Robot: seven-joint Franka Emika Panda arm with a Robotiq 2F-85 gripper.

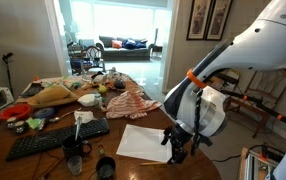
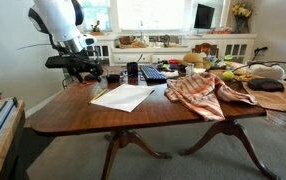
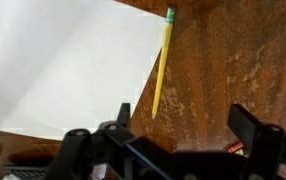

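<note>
A yellow pencil (image 3: 163,68) with a green end lies on the brown table, alongside a white sheet of paper (image 3: 68,60). In the wrist view my gripper is open, its two dark fingers wide apart and nothing between them. The pencil is ahead of the gap, apart from both fingers. From the side, the gripper (image 1: 175,152) hangs over the near right part of the table, by the edge of the paper (image 1: 143,143). The pencil (image 1: 155,164) shows there as a thin yellow line.
Dark mugs (image 1: 73,145) and a black cup (image 1: 106,166) stand left of the paper. A black keyboard (image 1: 37,142), a striped cloth (image 1: 132,105) and several kitchen items lie farther back. Bare wood is free around the pencil.
</note>
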